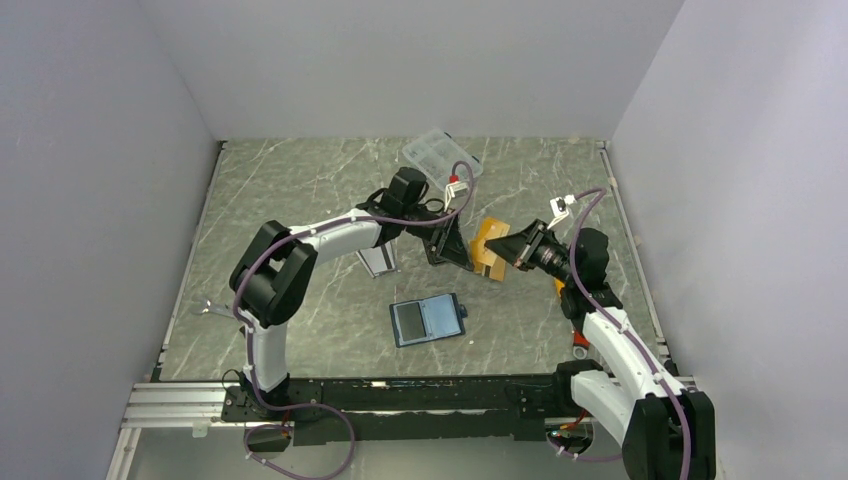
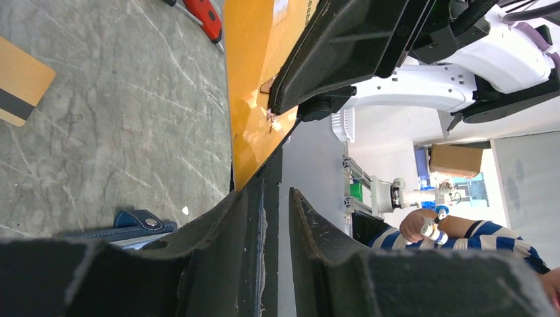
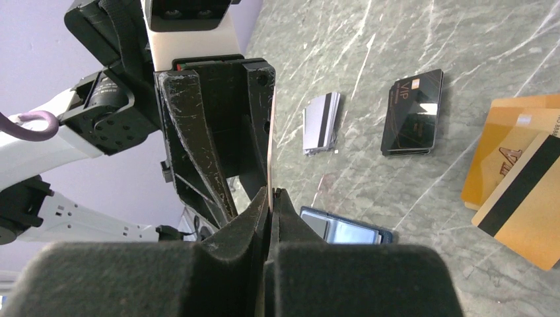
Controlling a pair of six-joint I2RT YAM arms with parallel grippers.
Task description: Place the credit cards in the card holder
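My right gripper is shut on a gold card, which stands on edge above the table and shows edge-on in the right wrist view. My left gripper is part open; one finger lies close beside the card's lower end, and I cannot tell whether they touch. More gold cards (image 3: pixel 505 158) lie on the table below. Black VIP cards (image 3: pixel 413 112) and silver cards with a dark stripe (image 3: pixel 321 122) form two other stacks. The blue card holder (image 1: pixel 441 315) lies spread flat nearer the front.
A clear plastic box (image 1: pixel 433 153) stands at the back. A red-handled tool (image 2: pixel 204 18) lies at the right, and a wrench (image 1: pixel 212 308) at the left. Bare table surrounds the holder.
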